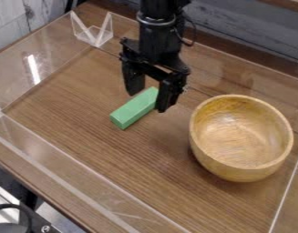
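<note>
My black gripper (151, 86) hangs from the top centre of the camera view, open, its fingers spread just above a green rectangular block (131, 113). The block lies flat and slanted on the wooden table. Nothing shows held between the fingers. A yellow round bowl (241, 158) stands to the right of the block.
A clear, angular object (98, 30) stands at the upper left near the table's back. Black cables (17, 215) show at the lower left corner. The left and front of the wooden table (90, 182) are clear.
</note>
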